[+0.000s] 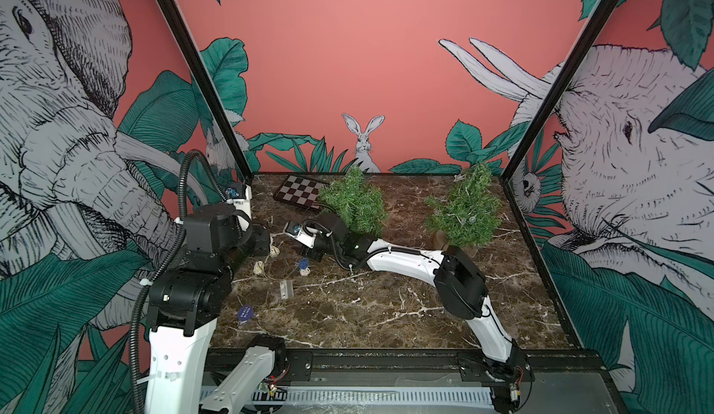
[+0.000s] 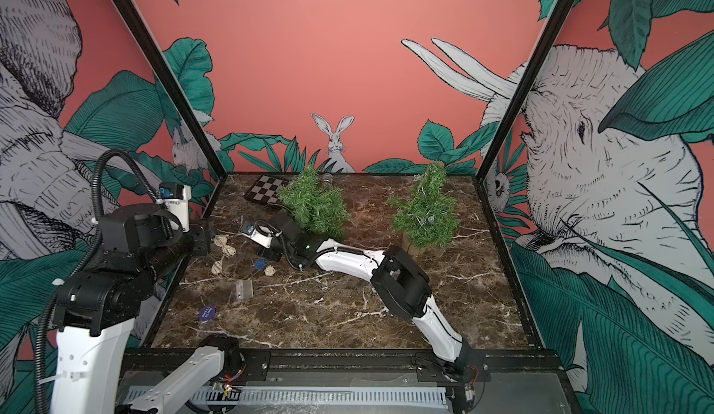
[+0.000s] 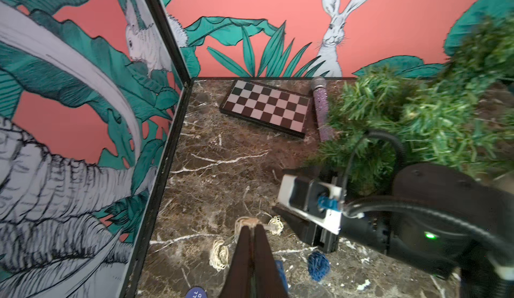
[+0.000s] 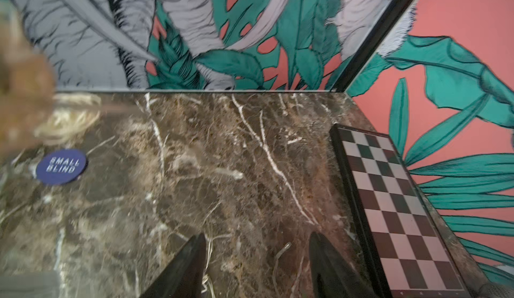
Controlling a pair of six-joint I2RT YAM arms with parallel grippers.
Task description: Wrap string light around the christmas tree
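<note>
My left gripper is shut, with a tan piece of the string light at its tips. Cream bundles [image 3: 218, 255], a blue bundle [image 3: 318, 266] and a clear box [image 1: 286, 289], apparently parts of the string light, are around and below it; whether they hang or lie is unclear. My right gripper is open, its dark fingers [image 4: 182, 268] apart and empty, just right of the left gripper. A blurred tan shape fills the right wrist view's left edge. One green Christmas tree [image 1: 354, 202] stands behind the right gripper, another tree [image 1: 467, 206] to the right; neither shows string light around it clearly.
At the back left lies a checkered board [image 3: 267, 104], with a glittery pink microphone [image 3: 321, 108] beside it. A blue "small blind" disc [image 4: 61, 166] sits near the front left. The front and right tabletop is mostly clear.
</note>
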